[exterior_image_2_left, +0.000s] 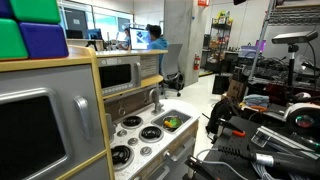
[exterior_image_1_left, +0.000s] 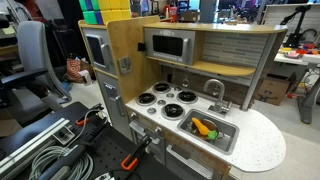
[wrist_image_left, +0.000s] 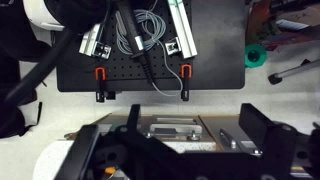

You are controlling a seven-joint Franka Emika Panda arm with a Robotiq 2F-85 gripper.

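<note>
My gripper shows at the bottom of the wrist view, its two dark fingers wide apart and nothing visible between them. Beneath it is part of the kitchen's front and the floor. In the toy kitchen, a sink (exterior_image_1_left: 225,137) holds an orange-yellow item (exterior_image_1_left: 202,127) and something green (exterior_image_1_left: 212,134). Those items also appear small in the second exterior view, inside the sink (exterior_image_2_left: 184,121). Left of the sink is a stove top with several round burners (exterior_image_1_left: 173,110). A silver microwave (exterior_image_1_left: 170,44) stands on the shelf above. The gripper cannot be made out in either exterior view.
A silver faucet (exterior_image_1_left: 218,92) rises behind the sink, and a white rounded counter (exterior_image_1_left: 258,143) extends right. Coloured blocks (exterior_image_2_left: 43,38) sit atop the tall cabinet. A dark base table (wrist_image_left: 222,75) carries cables and orange clamps (wrist_image_left: 100,75). Floor shows between table and kitchen.
</note>
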